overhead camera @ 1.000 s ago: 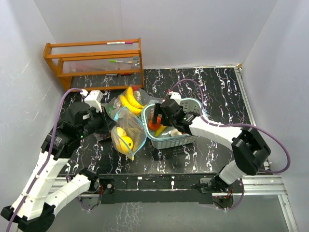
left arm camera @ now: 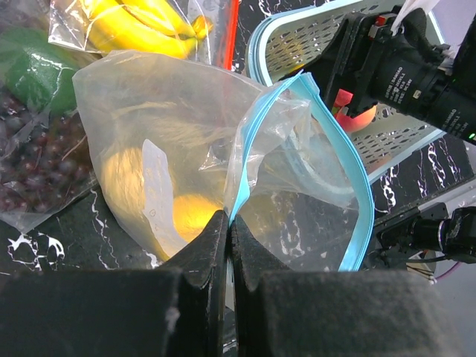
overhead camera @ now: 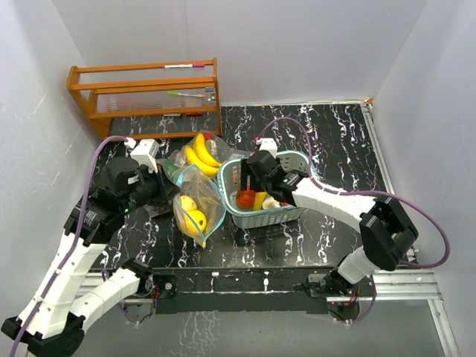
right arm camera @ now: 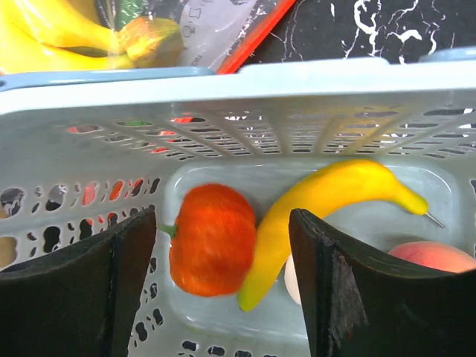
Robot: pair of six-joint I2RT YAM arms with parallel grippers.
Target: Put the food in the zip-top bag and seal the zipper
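Observation:
An open zip bag (overhead camera: 201, 204) with yellow fruit (left arm camera: 195, 216) inside stands left of the grey basket (overhead camera: 256, 218). My left gripper is shut at the bag's blue zip edge, with at most thin plastic between its fingers. My right gripper is over the basket, fingers apart, either side of an orange pepper (right arm camera: 212, 238); no grip on it shows. A banana (right arm camera: 335, 186) and a peach (right arm camera: 428, 256) lie beside the pepper.
Bags of bananas (left arm camera: 134, 22) and grapes (left arm camera: 37, 167) lie behind and left of the open bag. A wooden rack (overhead camera: 149, 87) stands at the back left. Counter (overhead camera: 335, 149) is clear right of the basket.
The right arm has moved slightly to the right over the basket. The left arm and the bag have not visibly moved.

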